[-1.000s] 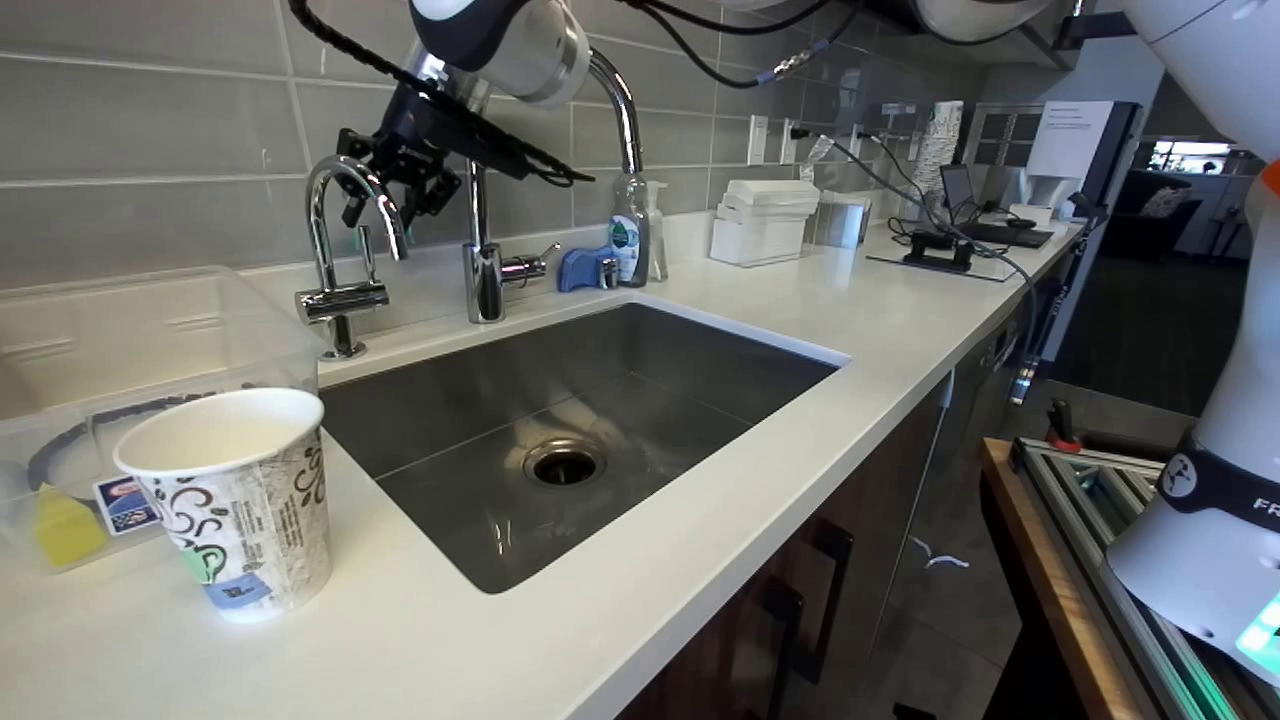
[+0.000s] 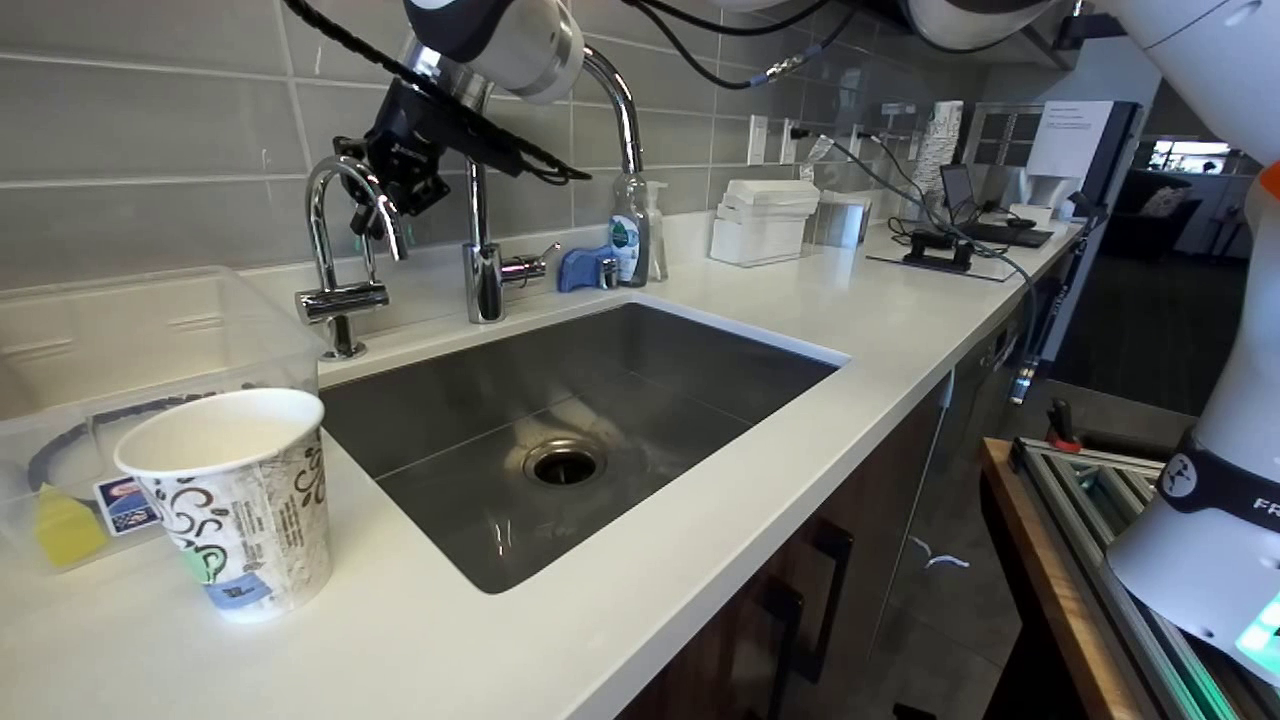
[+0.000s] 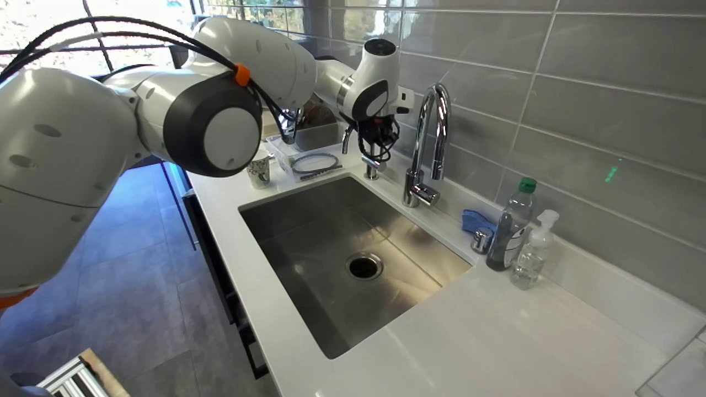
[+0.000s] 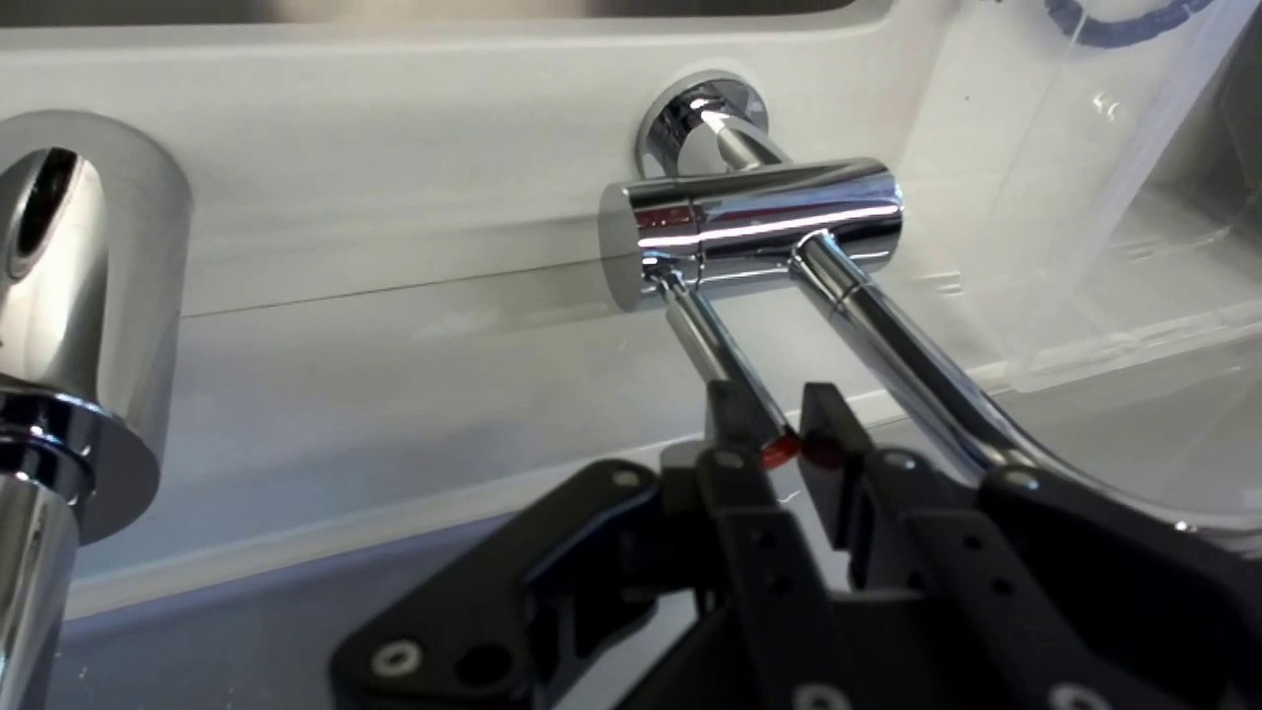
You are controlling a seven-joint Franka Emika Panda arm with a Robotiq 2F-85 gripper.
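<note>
A small chrome faucet [image 2: 342, 300] with a curved spout stands at the sink's back left corner. Its thin lever [image 4: 717, 343] ends in a red tip, which lies between my fingertips in the wrist view. My black gripper is partly open, with only a narrow gap between its fingers. Whether either finger touches the lever is hard to tell. In exterior view 2 the gripper [image 3: 374, 153] hangs over that faucet, and cables hide its fingers. A paper cup [image 2: 240, 510] stands upright at the counter's left.
The tall chrome faucet [image 3: 423, 149] rises close beside the arm, with the tiled wall behind. A clear plastic bin [image 2: 156, 330] borders the small faucet. Soap bottles [image 3: 513, 225] and a blue scrubber [image 3: 477, 221] stand at the back. The sink [image 3: 311, 264] is empty.
My gripper's fingers have drawn closer together around the lever's end. The arm has barely moved, and the cup and faucets stand where they were.
</note>
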